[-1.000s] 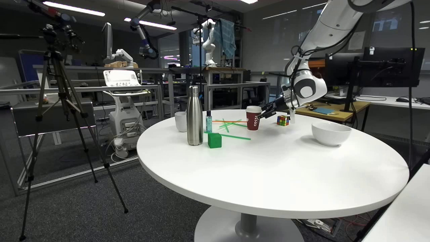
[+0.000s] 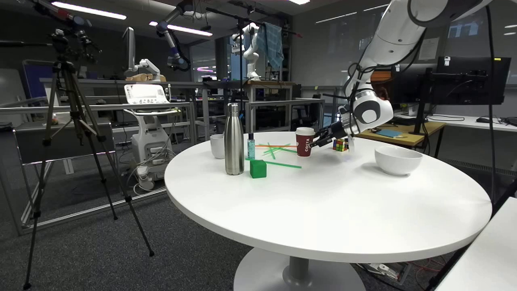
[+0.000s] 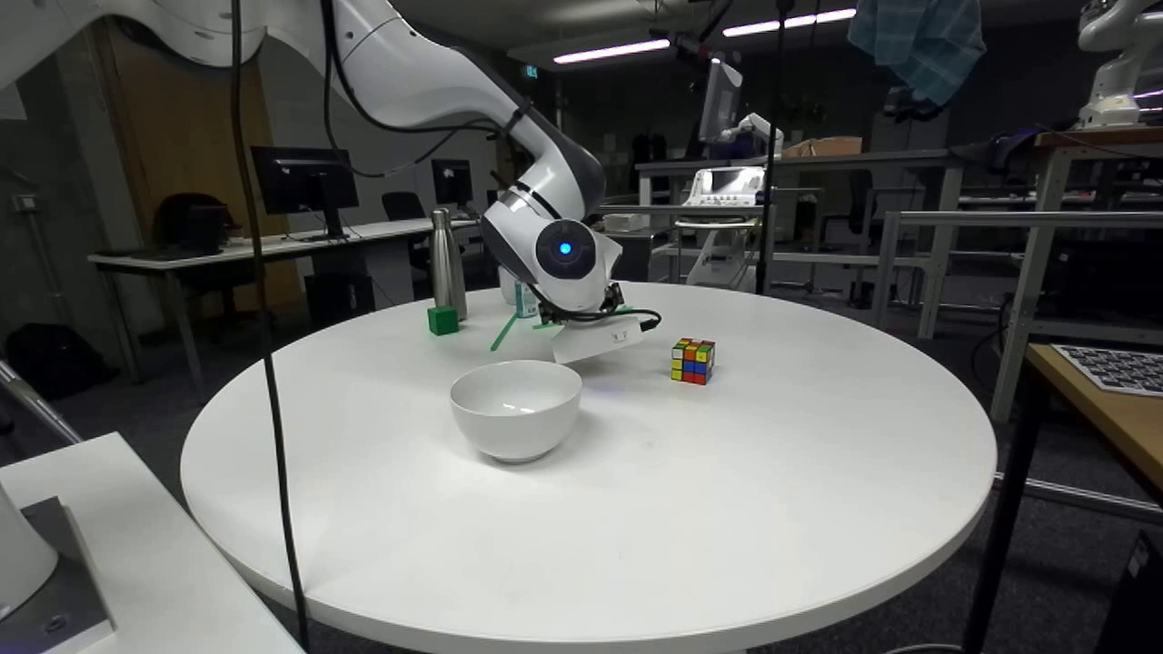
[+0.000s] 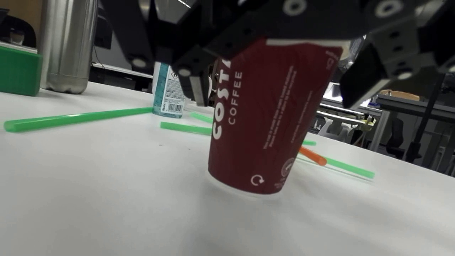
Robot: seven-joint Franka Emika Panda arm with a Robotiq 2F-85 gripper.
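A dark red paper coffee cup (image 2: 304, 144) with a white lid stands upright on the round white table. In the wrist view the same cup (image 4: 268, 123) fills the middle, its upper part hidden behind my gripper's dark body. My gripper is open, one finger (image 4: 198, 90) to the left of the cup and the other (image 4: 363, 87) to its right. Seen from outside, my gripper (image 2: 316, 140) reaches low toward the cup from the right. Whether either finger touches the cup, I cannot tell.
Behind the cup lie several green straws, an orange straw (image 4: 313, 155) and a small blue-green bottle (image 4: 168, 91). A steel flask (image 2: 234, 140), green cube (image 2: 258, 169) and white mug (image 2: 217, 146) stand left. A puzzle cube (image 3: 693, 361) and white bowl (image 3: 517, 410) sit apart; the table front is clear.
The arm has come down slightly, and my gripper sits a little lower by the cup. The cup and the other objects have stayed in place.
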